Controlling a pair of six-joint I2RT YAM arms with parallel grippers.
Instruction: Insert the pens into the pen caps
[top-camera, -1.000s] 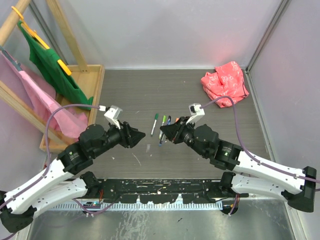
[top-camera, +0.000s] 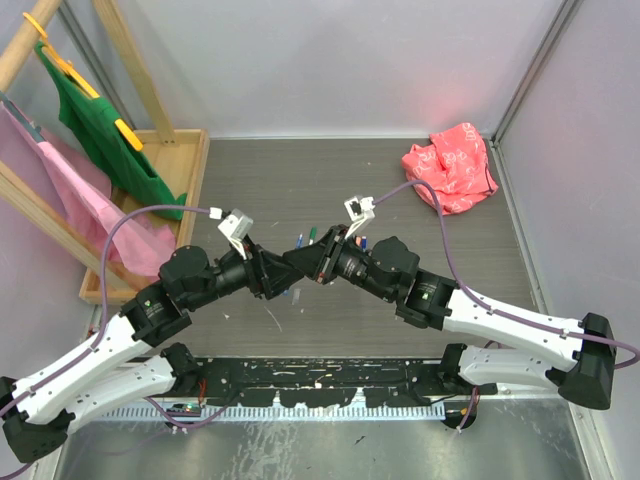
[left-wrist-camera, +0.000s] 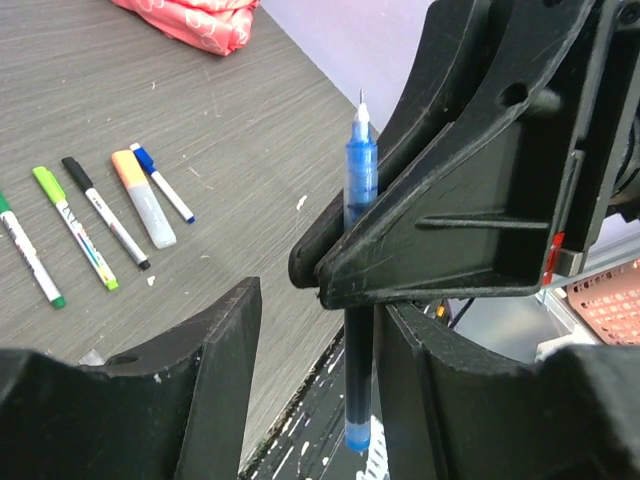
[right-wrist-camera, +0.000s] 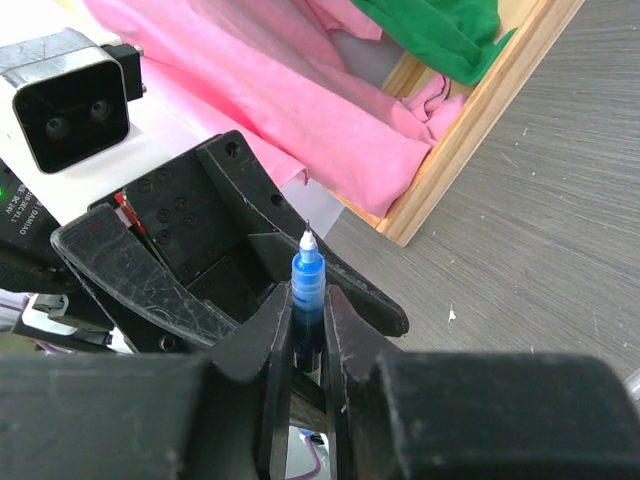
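An uncapped pen (left-wrist-camera: 360, 170) with a blue collar and bare tip stands upright, point up. My right gripper is shut on it. My left gripper is open around the pen's lower part, whose dark barrel (left-wrist-camera: 358, 370) runs close by its right-hand finger (left-wrist-camera: 400, 340). On the table in the left wrist view lie a green-capped pen (left-wrist-camera: 30, 255), a lime pen (left-wrist-camera: 75, 228), a black-capped pen (left-wrist-camera: 105, 212), a blue-capped pen (left-wrist-camera: 163, 184) and an orange-capped highlighter (left-wrist-camera: 144, 199). In the top view the grippers hide most of these.
A red patterned cloth bag (top-camera: 450, 168) lies at the back right. On the left, a wooden rack (top-camera: 195, 185) carries a green garment (top-camera: 115, 135) and a pink one (top-camera: 100, 205). Bare table (top-camera: 280, 170) spreads behind the arms.
My right gripper has come leftward with the pen until it meets the left gripper in the top view. The left gripper has shifted only slightly.
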